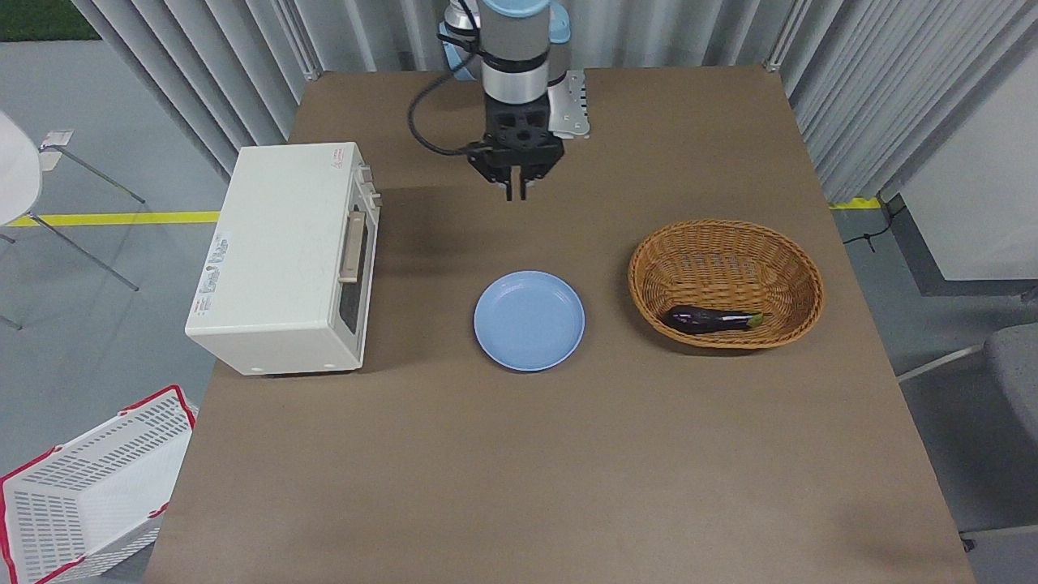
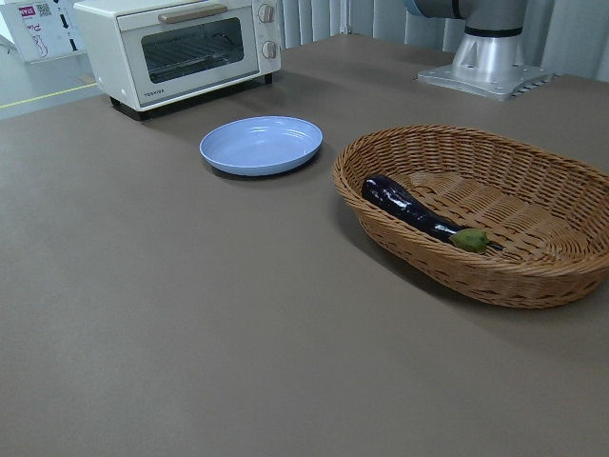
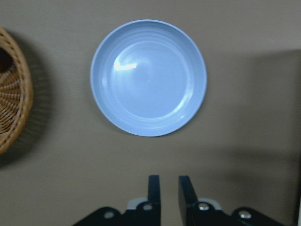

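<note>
My gripper [image 1: 516, 193] hangs over the back half of the table, its two black fingers slightly apart with nothing between them; in the wrist view it [image 3: 169, 181] points toward the blue plate [image 3: 148, 80], which lies empty below. In the front view the plate [image 1: 528, 321] sits mid-table. To its right a wicker basket [image 1: 725, 259] holds a dark purple eggplant [image 1: 708, 319], lying near the basket's front side. In the left view the eggplant [image 2: 404, 206] shows its green stem.
A white toaster oven [image 1: 265, 255], door closed, stands on the table's left, facing the plate. The front of the table [image 1: 555, 467] is bare. A white crate [image 1: 87, 487] is on the floor at the lower left.
</note>
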